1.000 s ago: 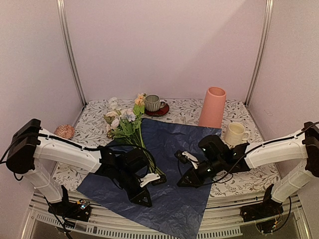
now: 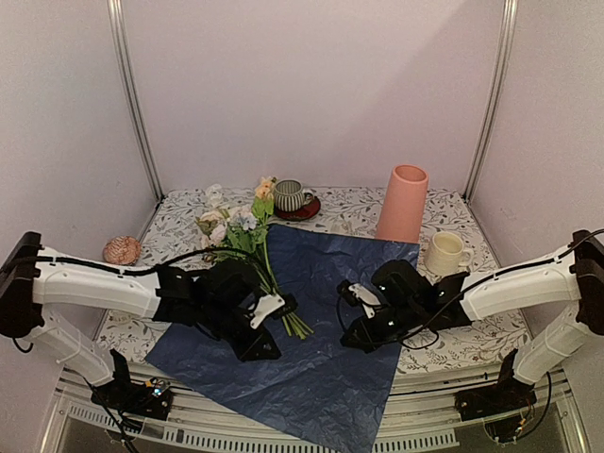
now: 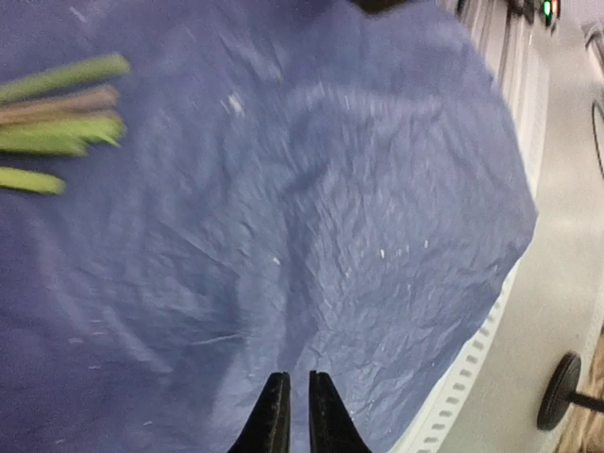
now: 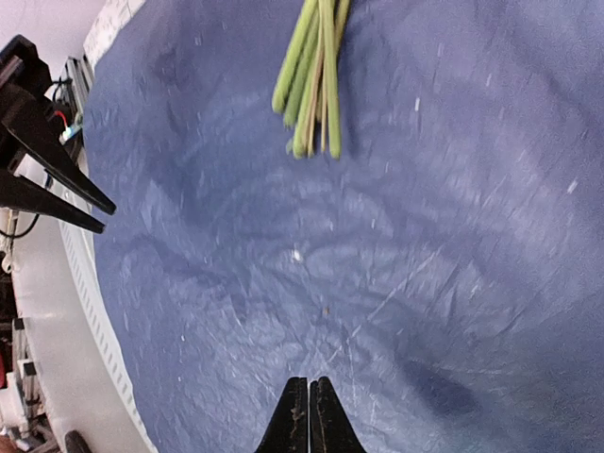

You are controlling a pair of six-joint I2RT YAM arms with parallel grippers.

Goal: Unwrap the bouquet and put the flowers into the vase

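A bouquet of pale flowers (image 2: 236, 222) lies on a blue sheet (image 2: 321, 387), its green stems pointing toward the front, also seen in the right wrist view (image 4: 307, 85). The pink vase (image 2: 401, 203) stands upright at the back right. My left gripper (image 2: 260, 344) hovers over the sheet beside the stem ends; in its wrist view its fingertips (image 3: 278, 382) are slightly apart with nothing between them. My right gripper (image 2: 354, 335) is over the sheet right of the stems, shut with nothing showing between its fingertips.
A striped cup (image 2: 288, 193) on a red saucer stands at the back middle, a cream mug (image 2: 446, 253) at the right. A round pinkish object (image 2: 122, 249) sits at the far left. Walls enclose the back and sides.
My left gripper has moved back, away from the front edge. The right gripper moved slightly. Flowers and vase have not visibly moved.
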